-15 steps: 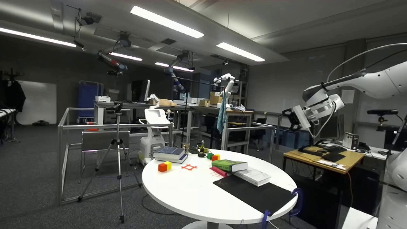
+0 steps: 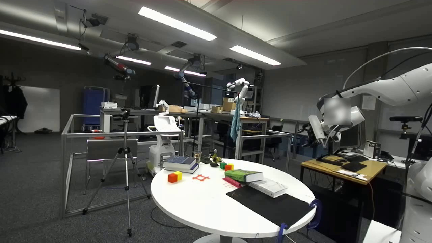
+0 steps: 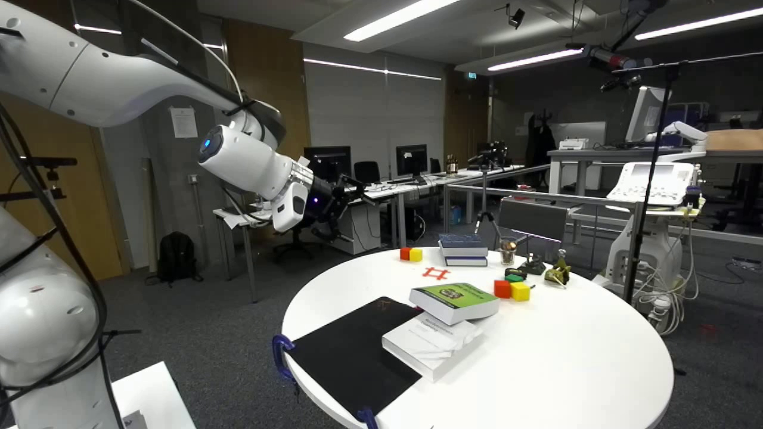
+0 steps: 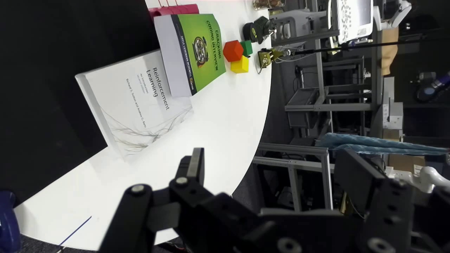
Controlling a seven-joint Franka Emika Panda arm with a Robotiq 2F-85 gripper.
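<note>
My gripper is open, its two dark fingers wide apart with nothing between them. In the second exterior view the gripper [image 3: 344,207] hangs in the air, well above and to the left of the round white table. A green book [image 3: 455,300] lies partly over a white book [image 3: 431,343] titled "Reinforcement Learning". Red [image 3: 502,289], yellow [image 3: 520,292] and green [image 4: 246,47] cubes cluster on the far side of these books. Another red cube [image 2: 172,178] and yellow cube [image 2: 178,175] sit together near a stack of blue books [image 2: 180,163].
A black mat [image 3: 357,357] covers part of the table, with blue clamps [image 3: 283,356] at its edge. A glass [image 3: 508,250] and small dark and brass items [image 3: 558,270] stand at the back. An orange-red marking [image 2: 200,177] lies on bare table, with free space in front.
The arm's wrist has turned and the gripper has shifted slightly lower in the first exterior view. Everything on the table stays where it was.
</note>
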